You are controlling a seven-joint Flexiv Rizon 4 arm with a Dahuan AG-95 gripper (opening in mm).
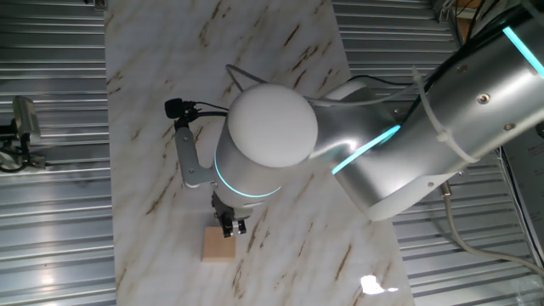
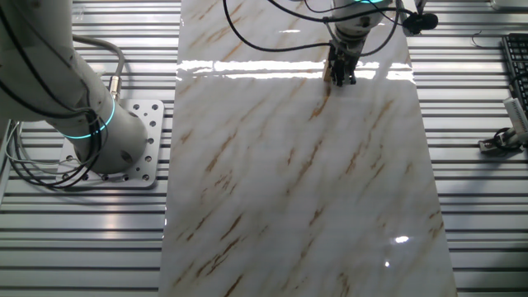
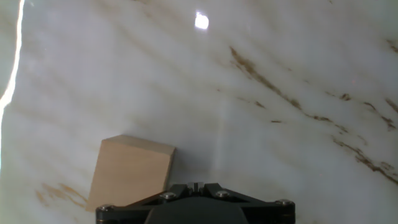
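A plain light-wood block (image 1: 219,246) rests on the marble-patterned tabletop. My gripper (image 1: 235,228) is above the block's upper right part in exterior view 1, partly covering it. In the wrist view the block (image 3: 127,174) sits left of the black gripper, whose fingers come together at the middle with nothing visible between them. Exterior view 2 shows the gripper (image 2: 342,80) near the far end of the slab; a little tan beside it may be the block, mostly hidden.
The marble slab (image 2: 272,181) is otherwise bare, with wide free room around the block. Ribbed metal decking (image 1: 51,221) flanks it. A camera on a stand (image 1: 25,123) is off to the left, and a keyboard (image 2: 518,70) shows at the edge in exterior view 2.
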